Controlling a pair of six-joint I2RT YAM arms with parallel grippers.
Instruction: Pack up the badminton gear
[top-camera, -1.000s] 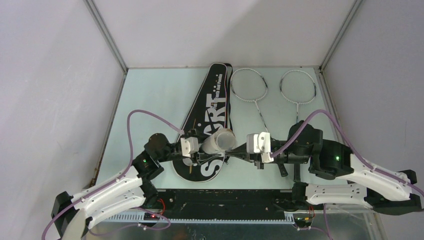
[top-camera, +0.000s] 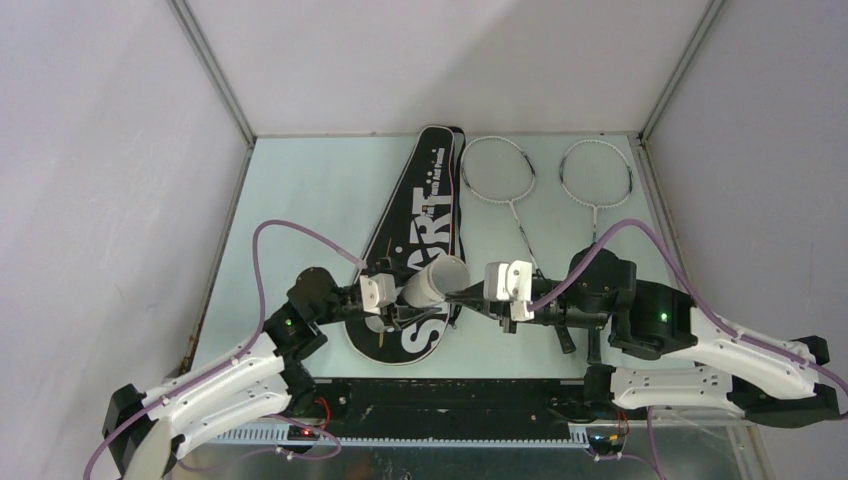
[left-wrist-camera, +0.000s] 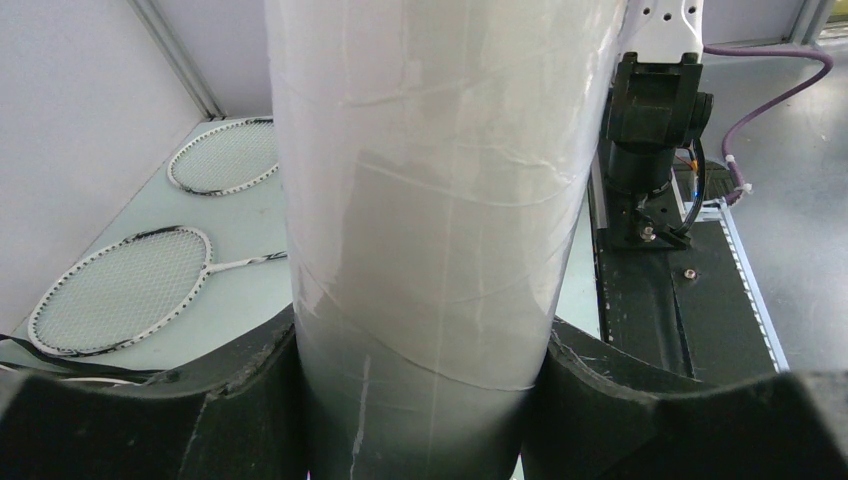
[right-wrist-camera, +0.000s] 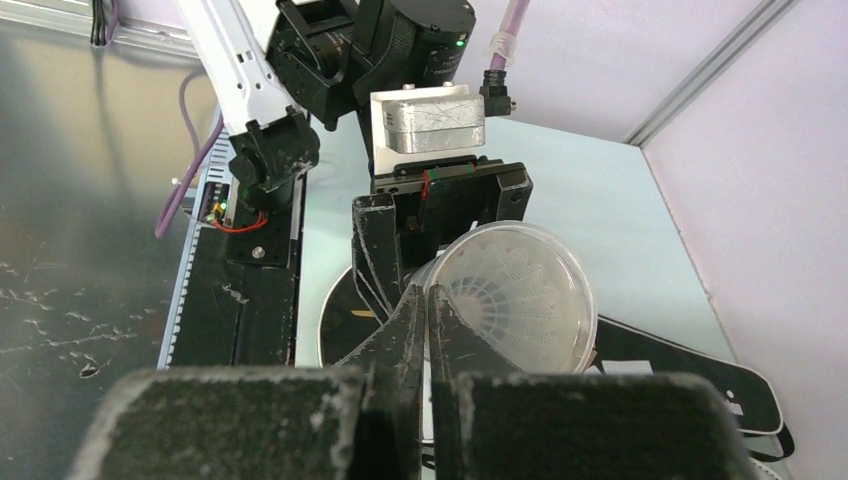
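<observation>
A translucent white shuttlecock tube (top-camera: 436, 275) is gripped by my left gripper (top-camera: 405, 300), its fingers pressed on both sides of it in the left wrist view. In the right wrist view the tube's round end (right-wrist-camera: 515, 290) faces me, with nested shuttlecocks visible through it. My right gripper is shut, its fingertips at that end; nothing clearly shows between them. The black racket bag (top-camera: 410, 230) lies under both grippers. Two white rackets (top-camera: 513, 205) (top-camera: 595, 205) lie to its right, their lower parts partly behind the right arm.
The pale table (top-camera: 300, 190) is clear left of the bag. Walls enclose the back and both sides. The right arm covers much of the table's front right.
My right gripper and arm have shifted slightly left and up in the top view, against the tube's end. The left gripper, tube, bag and rackets look unmoved.
</observation>
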